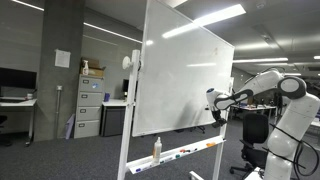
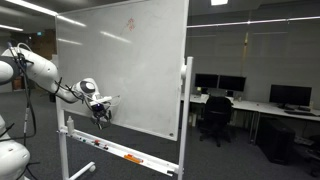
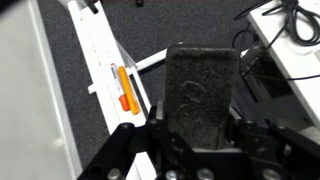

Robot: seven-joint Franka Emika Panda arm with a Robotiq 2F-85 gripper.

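My gripper is shut on a dark block-shaped eraser [image 3: 198,85], which fills the middle of the wrist view. Seen from exterior view 2, the gripper [image 2: 102,108] is in front of the lower left part of the whiteboard [image 2: 135,60]. The board [image 1: 180,75] stands upright in its white frame. Whether the eraser touches the board surface cannot be made out. A faint reddish mark [image 2: 130,24] shows near the top of the board.
Below the board runs a white tray [image 2: 110,143] with several markers, among them an orange one [image 3: 128,90]. A spray bottle [image 1: 157,150] stands at the tray's far end. Office chairs [image 2: 215,120] and desks are behind.
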